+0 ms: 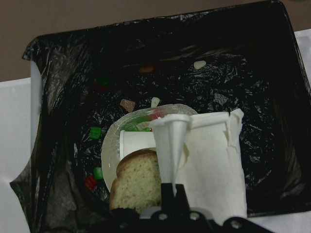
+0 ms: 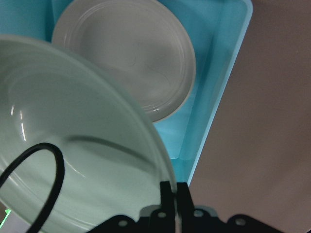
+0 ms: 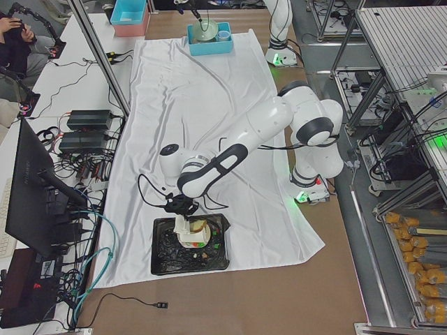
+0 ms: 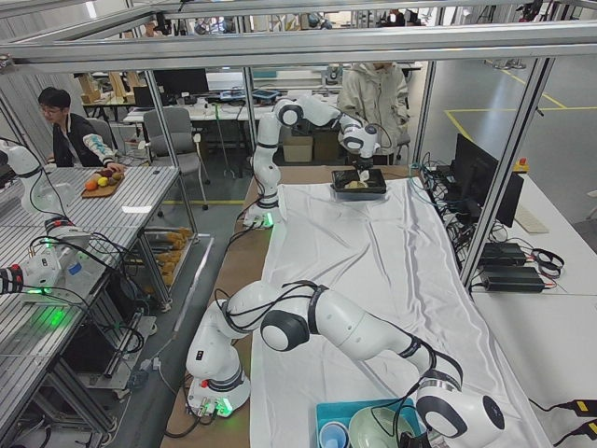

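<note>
My left gripper is shut on a crumpled white paper point(image 1: 209, 160), held over a black bag-lined tray point(image 3: 160, 251). In the tray lie a bread slice point(image 1: 136, 179), a white cup point(image 1: 133, 138), a clear plate point(image 1: 111, 150) and scattered red, green and pale bits. At the far end my right gripper is shut on the rim of a pale green bowl point(image 2: 73, 155), over a blue bin point(image 2: 218, 53) holding a plate point(image 2: 121, 53) and, in the right camera view, a blue cup point(image 4: 334, 434).
The white cloth point(image 3: 181, 105) between the two arms is clear. A monitor point(image 3: 38, 195) and cables line one side; a metal frame table point(image 3: 391, 49) stands on the other.
</note>
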